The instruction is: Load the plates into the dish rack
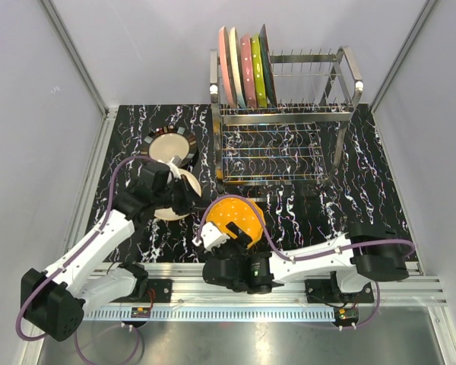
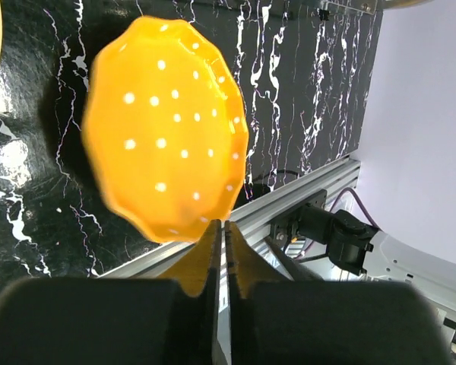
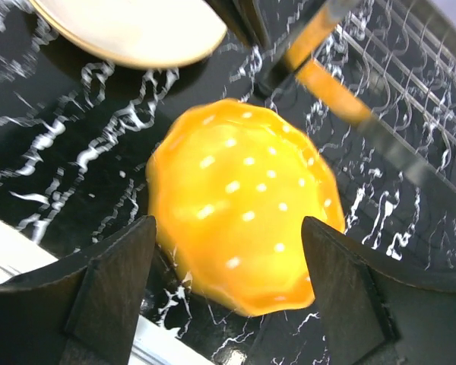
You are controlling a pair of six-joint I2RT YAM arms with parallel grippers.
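Observation:
An orange polka-dot plate (image 1: 233,215) is dropping, tilted, onto the dark marble below the rack (image 1: 281,116); it fills the middle of both wrist views (image 2: 164,129) (image 3: 240,200). My left gripper (image 1: 188,199) is just left of it, its fingers looking close together in its wrist view (image 2: 222,228). My right gripper (image 1: 228,236) is over the plate's near part, fingers apart around its near portion in the right wrist view (image 3: 230,236); contact is unclear. A cream plate (image 1: 169,214) and a dark-rimmed plate (image 1: 184,137) lie at left. Several plates stand upright in the upper rack.
The rack's right part and lower tier are empty. Bare marble lies right of the rack. The counter's front rail (image 2: 266,209) runs close below the orange plate.

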